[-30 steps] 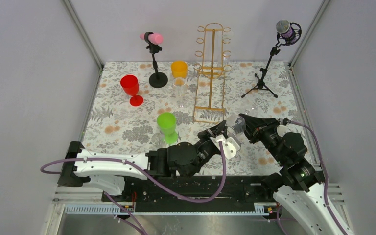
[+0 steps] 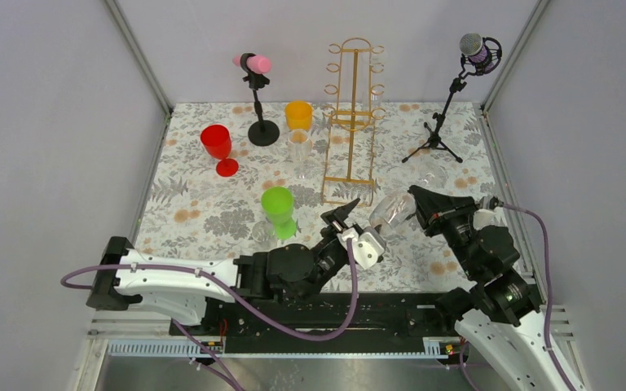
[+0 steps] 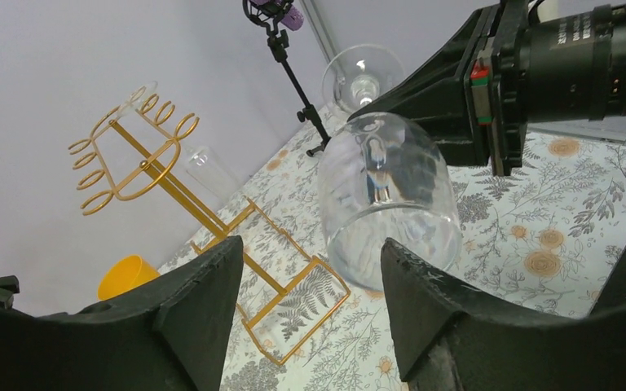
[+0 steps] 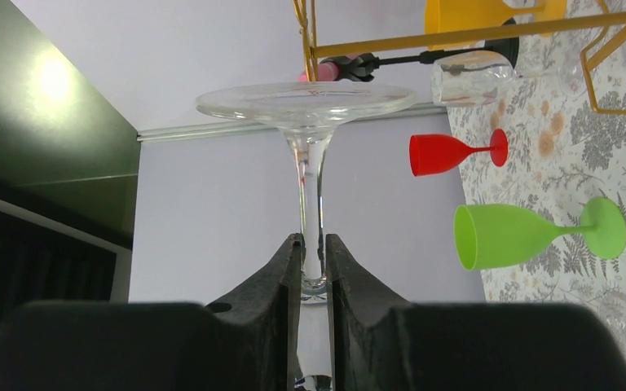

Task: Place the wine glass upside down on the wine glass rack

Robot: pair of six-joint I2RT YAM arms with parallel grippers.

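Held by its stem, a clear wine glass [image 4: 312, 179] is in my right gripper, which is shut on it. Its bowl [image 2: 392, 213] points down and to the left in the top view, while its foot [image 2: 433, 175] lies up and to the right. My left gripper is open and empty, its fingers apart from the bowl [image 3: 383, 183], whose open end faces them. The gold wine glass rack [image 2: 354, 91] stands at the back of the table, beyond both grippers. Clear glass [image 3: 212, 171] shows beside its right hooks, apparently hanging there.
On the left stand a red goblet [image 2: 216, 141], a green goblet [image 2: 278, 205], a yellow goblet [image 2: 298, 114] and a clear glass [image 2: 300, 147]. A black stand with a pink top [image 2: 263, 132] and a microphone tripod [image 2: 438, 122] flank the rack. The table's right front is clear.
The left gripper has drawn back to the left from the bowl, with its fingers now apart. My right gripper has shifted slightly right with the glass, and more of the bowl shows.
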